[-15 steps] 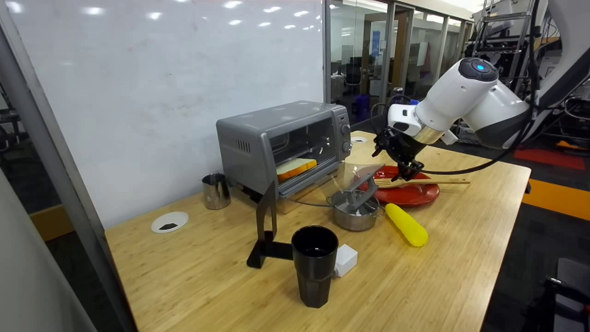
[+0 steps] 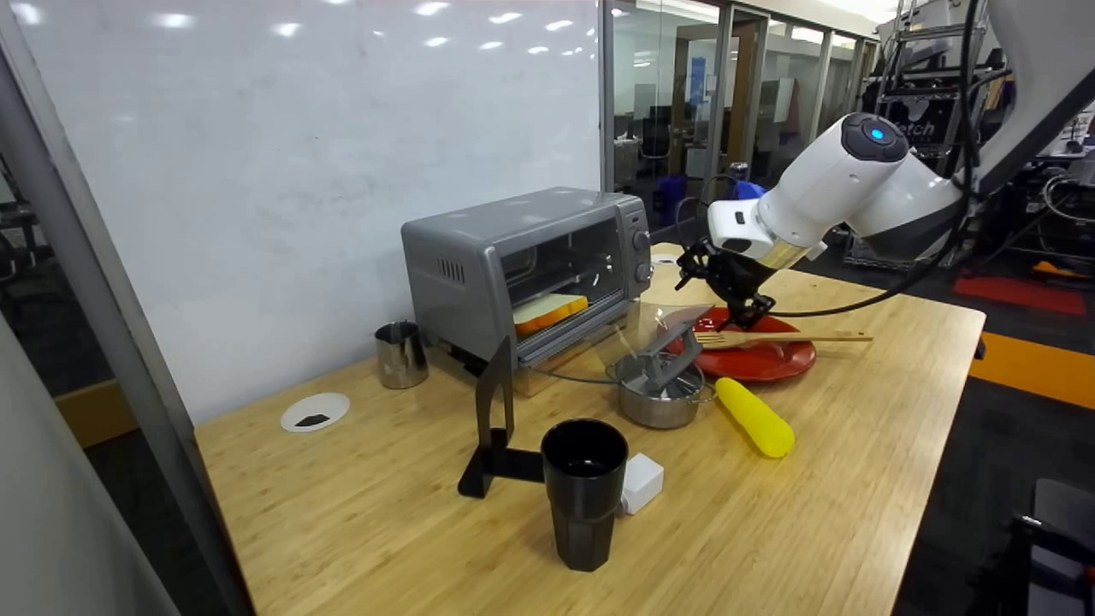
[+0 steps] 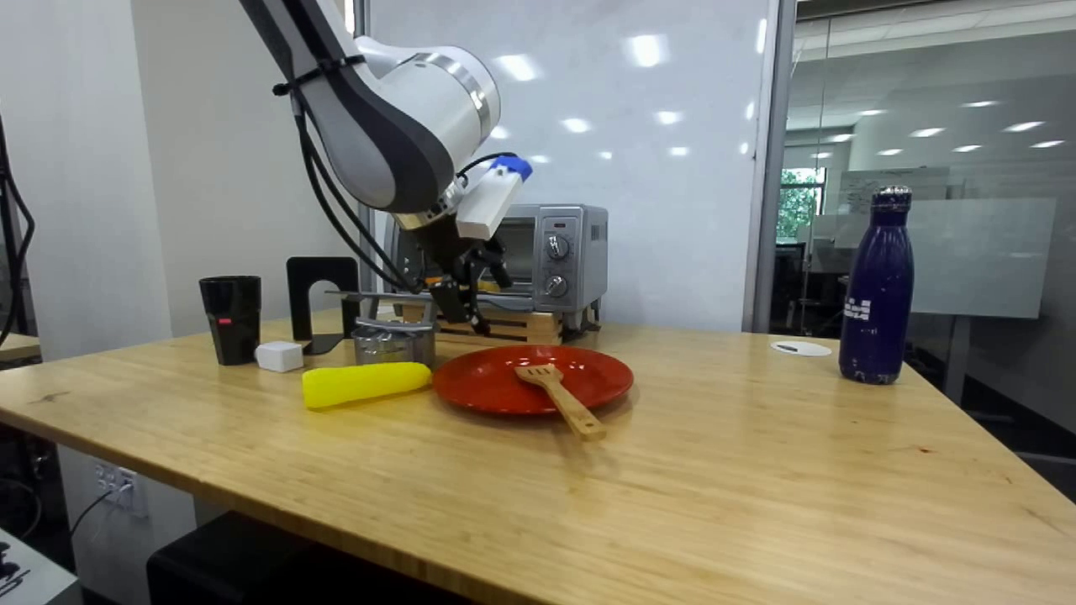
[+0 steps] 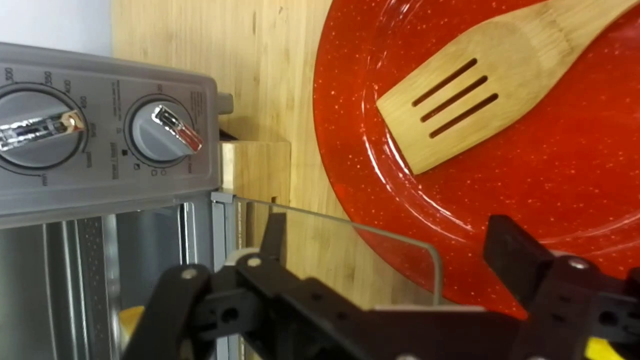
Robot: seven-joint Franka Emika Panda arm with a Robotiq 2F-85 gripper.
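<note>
My gripper is open and empty, its two dark fingers spread wide in the wrist view. It hangs over the near edge of the toaster oven's lowered glass door (image 4: 336, 252), between the oven and the red plate. The grey toaster oven (image 2: 467, 257) stands against the whiteboard with a slice of bread (image 2: 544, 311) inside. On the red plate (image 3: 484, 388) rests a wooden slotted spatula (image 4: 468, 90), its handle reaching past the rim. The door's grey handle (image 3: 393, 324) lies above a small metal pot (image 2: 659, 400).
A yellow object (image 2: 754, 416) lies beside the pot. Nearer exterior view 1 stand a black cup (image 2: 585, 493), a white block (image 2: 642, 482) and a black stand (image 2: 495, 431). A metal pitcher (image 2: 400, 354) is left of the oven. The table's right side is clear up to a blue bottle (image 3: 875, 292).
My open gripper has moved a little to the left in exterior view 1, toward the oven. The objects on the table look unmoved.
</note>
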